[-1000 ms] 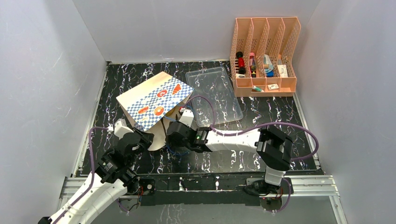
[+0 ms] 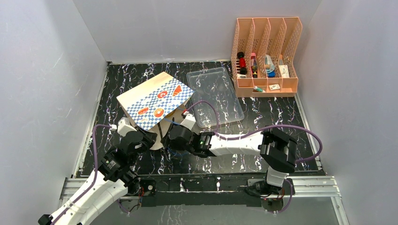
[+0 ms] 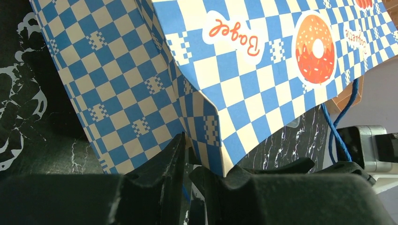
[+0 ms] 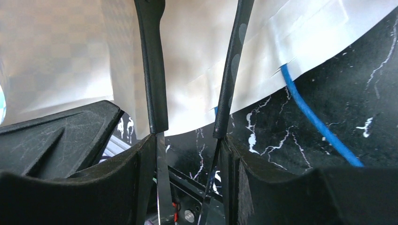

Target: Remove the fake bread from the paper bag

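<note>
A paper bag (image 2: 162, 101) with blue-and-white checks and pastry pictures lies with its mouth facing the arms. A sliver of yellow (image 2: 170, 114) shows in the mouth; most of the inside is hidden. At the mouth's left corner stands my left gripper, a gap between its fingers and the bag's edge (image 3: 220, 136) hanging over them. Whether they touch the paper is unclear. My right gripper reaches over the pale inner paper (image 4: 192, 61) of the bag, holding black-tipped tongs, their arms (image 4: 153, 79) apart with no bread visible between them.
Right of the bag lies a clear plastic lid or tray (image 2: 216, 96). An orange divided rack (image 2: 267, 89) with small items stands at the back right. Blue cord handles (image 4: 319, 122) hang by the bag mouth, near the right fingers. Dark marbled table is free at right.
My right gripper's fingertips have shifted slightly left and to the front, closer to the left gripper. The left gripper has edged slightly right. The bag stays nearly in place.
</note>
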